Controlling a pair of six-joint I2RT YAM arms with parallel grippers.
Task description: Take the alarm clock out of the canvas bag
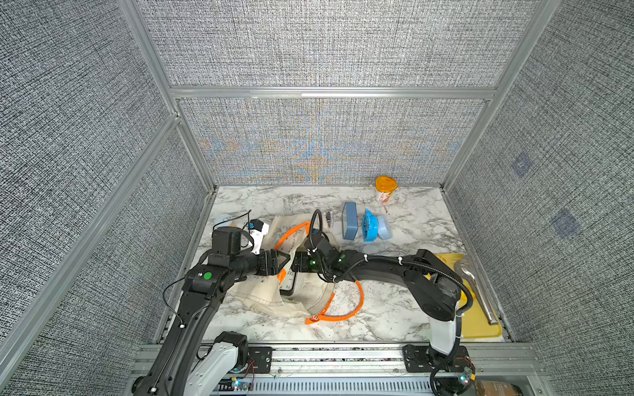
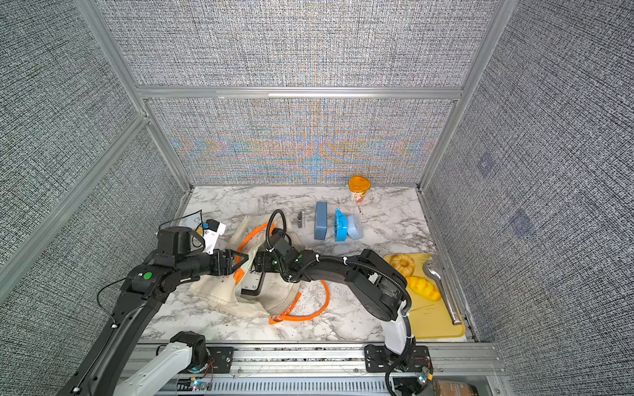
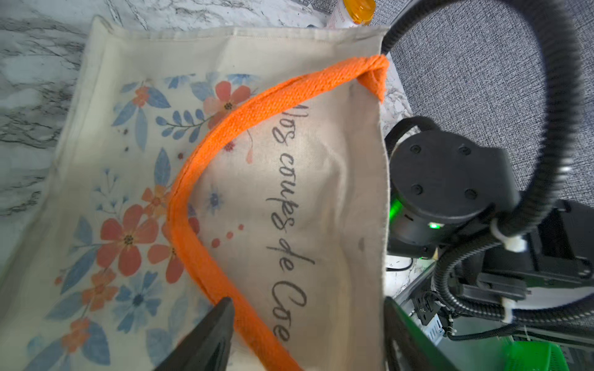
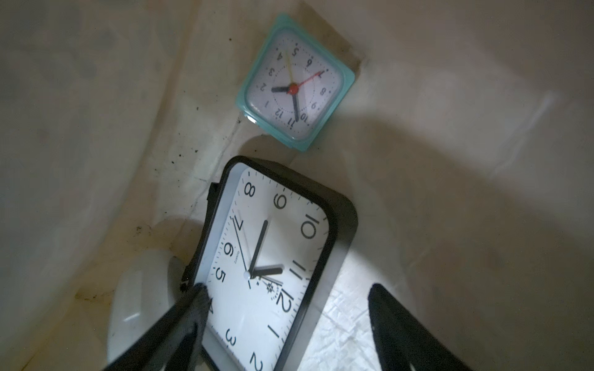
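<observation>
The canvas bag (image 3: 130,185), printed with flowers and writing, lies at left centre with its front panel raised and its orange handle (image 3: 179,216) across it. My left gripper stands open at that panel, whose edge runs beside one finger; whether they touch is unclear. My right gripper is open inside the bag mouth. Before its fingers lies a black-framed clock (image 4: 266,247) with a white dial, its lower part between the fingertips in the right wrist view. Beyond it lies a small teal clock (image 4: 294,86).
A white rounded object (image 4: 145,303) lies beside the black clock in the bag. On the table stand a blue-grey block (image 1: 350,220), a bright blue item (image 1: 369,225) and an orange-lidded tub (image 1: 385,188). A yellow board (image 1: 482,326) is at the right.
</observation>
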